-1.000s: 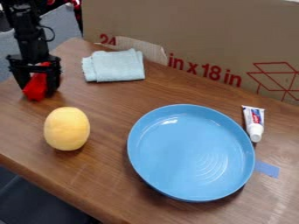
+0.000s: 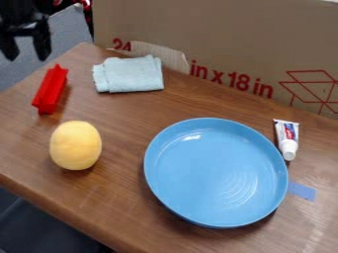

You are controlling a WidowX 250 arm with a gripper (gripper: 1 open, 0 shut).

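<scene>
My gripper (image 2: 24,38) is a dark, blurred shape at the top left edge, raised above and left of a red object (image 2: 50,89) on the table, with its fingers apart and nothing seen between them. A yellow rounded object (image 2: 75,145) sits at the lower left, and a large blue plate (image 2: 215,172) lies at the right. A folded pale blue cloth (image 2: 126,74) rests at the back, right of the red object. A white toothpaste tube (image 2: 288,139) stands out at the right, beside the plate.
A cardboard box (image 2: 224,40) walls off the back of the wooden table (image 2: 126,124). A small blue strip (image 2: 301,191) is on the tabletop right of the plate. The table's middle is clear; its edge runs along the lower left.
My gripper has moved up and left, away from the red object it was over a second ago. The red object now lies uncovered on the table; the rest is unchanged.
</scene>
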